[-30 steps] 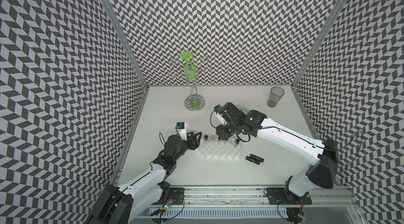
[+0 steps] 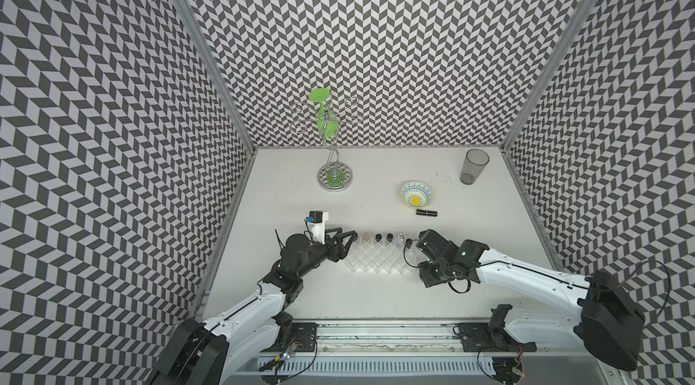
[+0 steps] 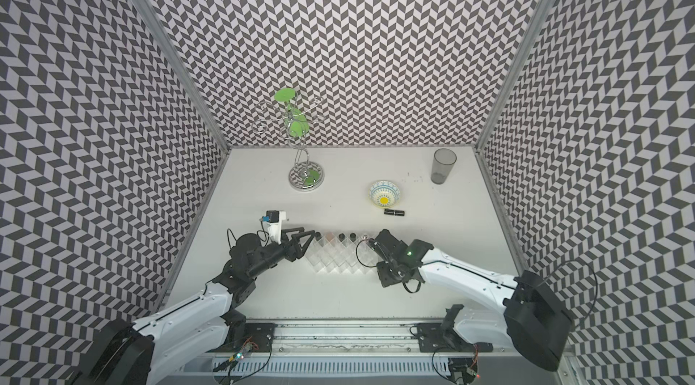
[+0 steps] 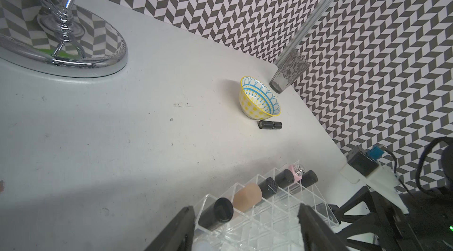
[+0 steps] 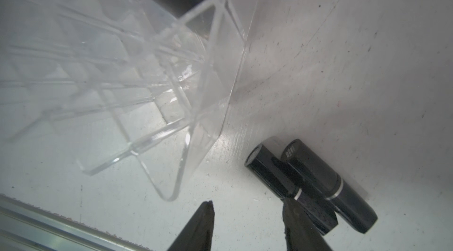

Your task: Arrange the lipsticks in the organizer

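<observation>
The clear organizer (image 2: 376,260) stands mid-table, its back row holding several lipsticks, among them a black one (image 4: 216,213), a tan one (image 4: 247,197) and a pink one with a silver top (image 4: 297,170). Right of the organizer, two black lipsticks, a nearer one (image 5: 269,169) and a farther one (image 5: 315,168), lie side by side on the table in the right wrist view. My right gripper hangs over them, part open and empty, its right finger overlapping the nearer lipstick in view. At the organizer's left end, my left gripper is open, with nothing gripped.
Behind the organizer, another black lipstick (image 2: 426,213) lies before a patterned bowl (image 2: 416,195). A grey glass (image 2: 474,166) stands at the back right and a round chrome mirror base (image 2: 335,176) at the back left. The table's front strip is clear.
My right arm has swung from above the organizer's back toward the front right, over the two loose lipsticks. My left gripper has shifted slightly right, to the organizer's left end.
</observation>
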